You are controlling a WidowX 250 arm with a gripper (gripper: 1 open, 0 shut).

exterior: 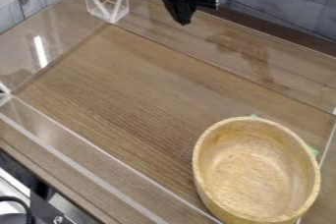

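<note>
The black robot gripper (pixel 182 12) hangs at the top centre of the camera view, above the far part of the wooden table. Its fingers look shut, with nothing visible between them. A large pale wooden bowl (pixel 256 174) stands at the lower right corner of the table, with a small green object partly hidden behind its right side.
The wooden table (pixel 144 100) is clear across the middle. A clear plastic V-shaped piece is at the back left, and clear strips run along the left and near edges. A dark cable lies at the bottom left, off the table.
</note>
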